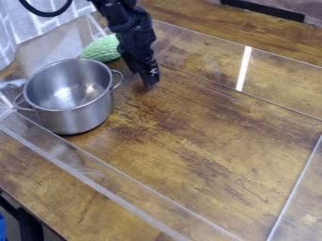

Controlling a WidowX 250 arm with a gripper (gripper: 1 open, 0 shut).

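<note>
A steel pot [70, 104] with two side handles stands on the wooden table at the left. Behind it lies a green, corn-like textured object [101, 52]. My black gripper [145, 77] is low over the table, just behind and right of the pot, to the right of the green object; whether its fingers are open or shut is unclear.
Clear plastic edging [246, 66] borders the work area on several sides. The wooden table [208, 141] is bare in the middle and right. A dark ledge [283, 11] runs along the back right.
</note>
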